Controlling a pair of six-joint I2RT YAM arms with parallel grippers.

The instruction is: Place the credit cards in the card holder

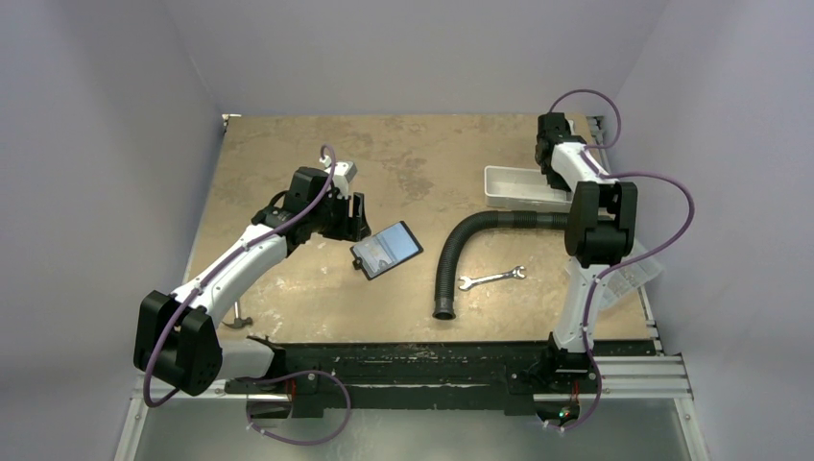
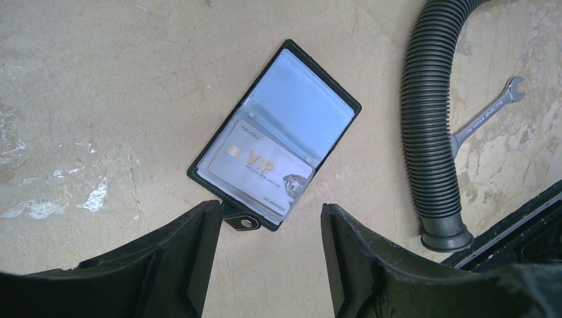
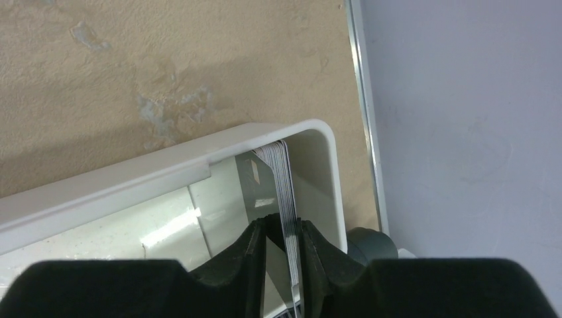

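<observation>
The black card holder [image 1: 387, 250] lies open on the table, a VIP card [image 2: 258, 165] in its lower pocket. My left gripper hovers over it, open, with nothing between its fingers. A stack of cards [image 3: 285, 192] stands on edge at the right end of a white tray [image 1: 509, 187]. My right gripper is down in that tray, its fingers on either side of the stack; whether they are closed on it I cannot tell.
A black corrugated hose [image 1: 448, 269] curves between holder and tray, a wrench [image 1: 491, 278] beside it. A clear container [image 1: 629, 279] is at the right, a hammer [image 1: 238, 321] at the front left. The back middle is clear.
</observation>
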